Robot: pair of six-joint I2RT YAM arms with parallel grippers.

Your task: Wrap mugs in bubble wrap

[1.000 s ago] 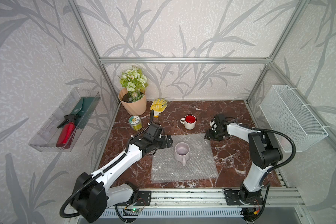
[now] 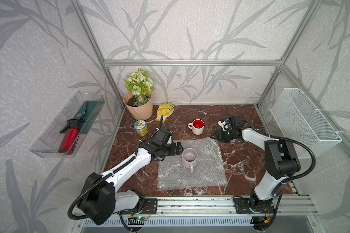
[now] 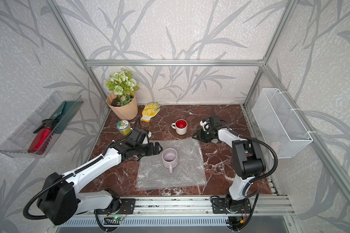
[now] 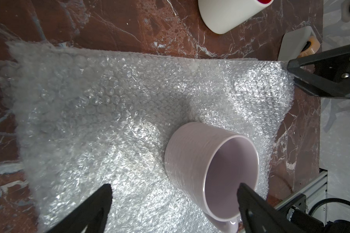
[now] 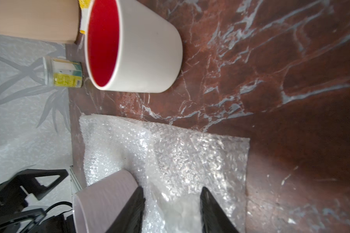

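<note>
A pale lilac mug (image 2: 189, 156) stands upright on the bubble wrap sheet (image 2: 171, 176), its handle toward the table's front. Behind the sheet is a white mug with a red inside (image 2: 198, 130). My left gripper is open over the sheet, left of the lilac mug, with nothing held. At the sheet's back right corner is my right gripper. Its fingers (image 5: 210, 209) are part way apart, with bubble wrap visible between them. I cannot tell whether they touch the film. In the left wrist view, the right gripper's tip meets the sheet's edge.
Along the back left stand a potted plant (image 2: 140, 106), a yellow-labelled can (image 2: 141, 128) and a yellow glove (image 2: 165, 110). A white wire basket (image 2: 307, 120) hangs at the right, a clear bin (image 2: 85, 132) at the left. Bare table lies right of the sheet.
My right gripper has shifted slightly left and back, over the sheet's back right corner. The left gripper has edged right toward the lilac mug. Both mugs are where they were.
</note>
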